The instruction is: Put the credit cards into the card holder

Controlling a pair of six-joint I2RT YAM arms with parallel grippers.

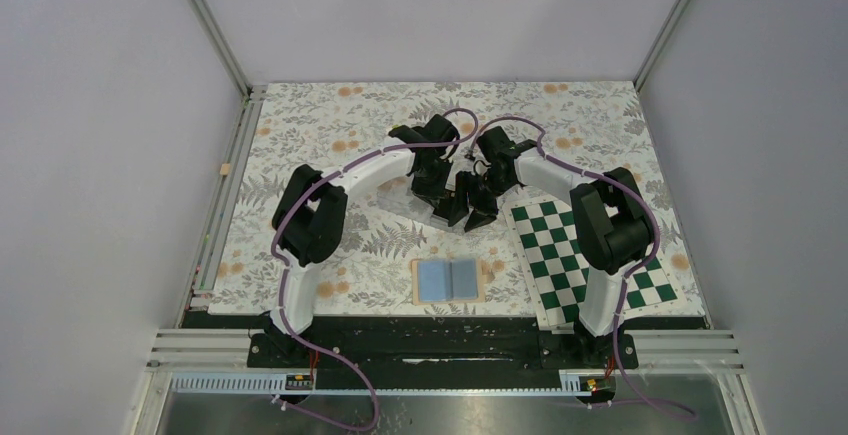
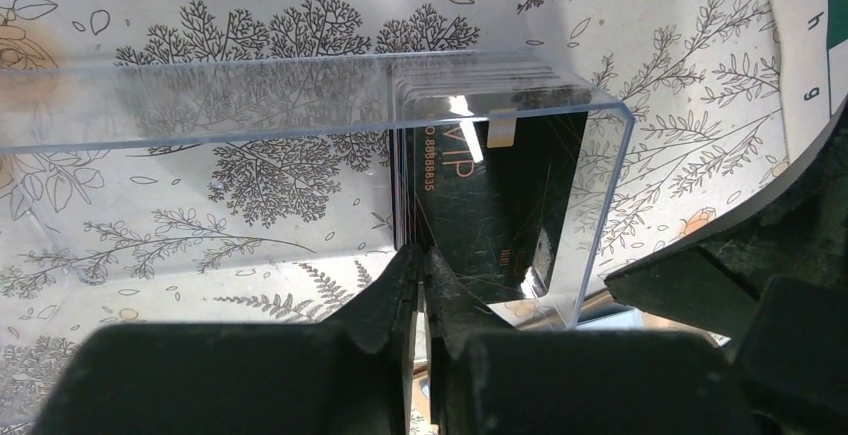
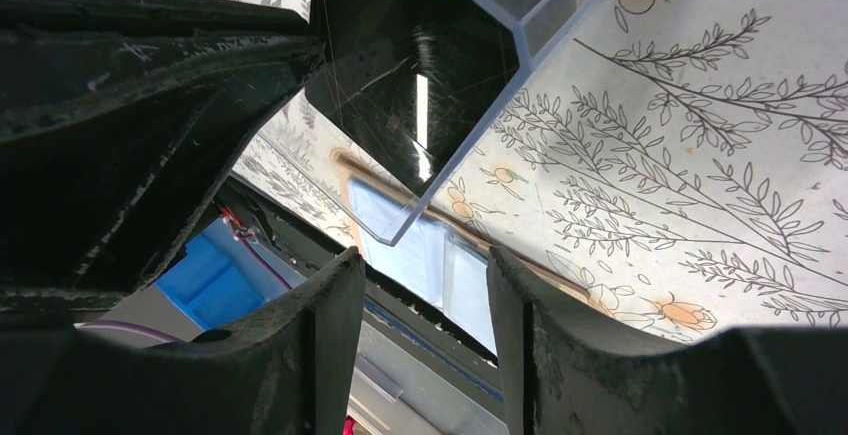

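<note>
A clear plastic box (image 2: 250, 135) lies on the patterned cloth with a stack of black credit cards (image 2: 500, 195) at its right end, the top one printed "VIP". Against the left edge of that stack stand the close-set fingertips of my left gripper; whether a card is between them does not show clearly. My right gripper is open just beyond the box's corner, its fingers apart with nothing between. The cards (image 3: 420, 75) lie ahead of it in the right wrist view. The card holder (image 1: 448, 281), blue with a tan border, lies open near the front edge.
A green-and-white checkered board (image 1: 560, 255) lies at the right. The two arms sit close together over the box, and the left arm's dark body (image 3: 150, 135) fills much of the right wrist view. Cloth left of the card holder is bare.
</note>
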